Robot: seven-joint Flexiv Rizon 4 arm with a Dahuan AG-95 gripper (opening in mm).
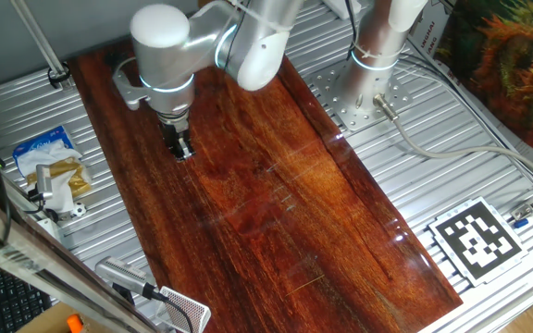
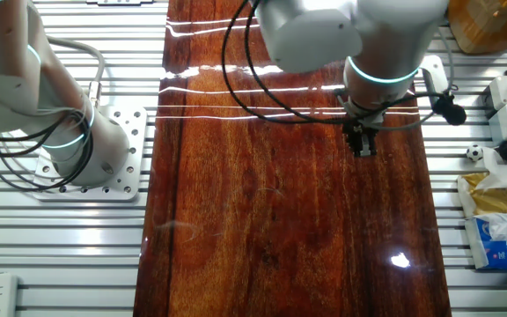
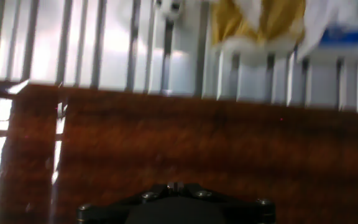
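My gripper [image 1: 183, 152] hangs over the far left part of the dark red-brown wooden board [image 1: 266, 203]. In exterior view 2 the gripper [image 2: 364, 151] is over the board's right side, pointing down. At the bottom edge of the wrist view its dark fingers come together in the middle, so the gripper looks shut, and nothing shows between the fingertips. No loose object lies on the bare board [image 2: 253, 229]. The exact height above the wood is hard to judge.
Beside the board's left edge lie a blue-and-white packet [image 1: 44, 146] and a gold-brown one [image 1: 68, 173]. A small black-and-white ball [image 2: 474, 152] sits near them. A marker board [image 1: 476, 240] lies at the right, and a camera [image 1: 123, 275] stands by the near left edge.
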